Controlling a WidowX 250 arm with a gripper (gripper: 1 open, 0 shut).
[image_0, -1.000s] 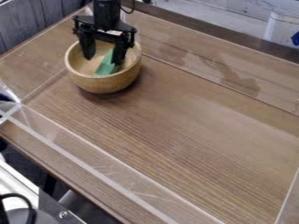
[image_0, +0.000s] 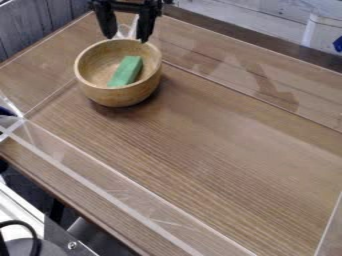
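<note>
A round wooden bowl (image_0: 118, 89) stands on the wooden table, upper left of the camera view. Inside it lies a green block (image_0: 128, 70), long and slanted. My black gripper (image_0: 126, 30) is at the top edge, above the bowl's far rim, with its two fingers spread open. I see nothing held in it.
The bare table (image_0: 214, 160) is clear across the middle and right. A white wall (image_0: 287, 20) runs behind it at the top right. Black cables lie off the table's edge at lower left.
My gripper has moved up and back, out of the bowl toward the top edge. The green block lies in view in the bowl.
</note>
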